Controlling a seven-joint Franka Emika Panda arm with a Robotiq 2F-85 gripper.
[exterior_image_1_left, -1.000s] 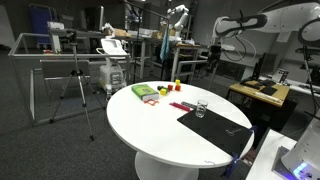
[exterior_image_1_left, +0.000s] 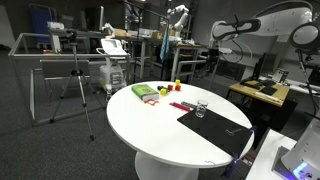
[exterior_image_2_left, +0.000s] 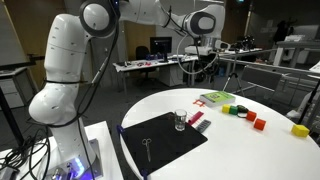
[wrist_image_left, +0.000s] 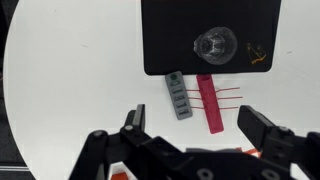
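Note:
In the wrist view my gripper is open, its dark fingers far apart with nothing between them. It hangs high over the white round table (wrist_image_left: 75, 75). Ahead of the fingers, side by side, lie a grey bar with dark slots (wrist_image_left: 179, 95) and a red bar (wrist_image_left: 210, 103) with thin red prongs. Past them is a black mat (wrist_image_left: 165, 30) bearing a clear glass (wrist_image_left: 215, 45). Exterior view 2 shows this glass (exterior_image_2_left: 180, 120) upright on the mat, with scissors (exterior_image_2_left: 148, 148) on the mat's nearer part.
A green box (exterior_image_2_left: 219, 98) stands toward the back of the table. Several small coloured blocks lie there too, among them a red one (exterior_image_2_left: 259, 125) and a yellow one (exterior_image_2_left: 299, 130). White table surface is bare on the left in exterior view 1.
The raised arm has shifted slightly, its upper part standing farther to the left in exterior view 1. The table objects stay where they were.

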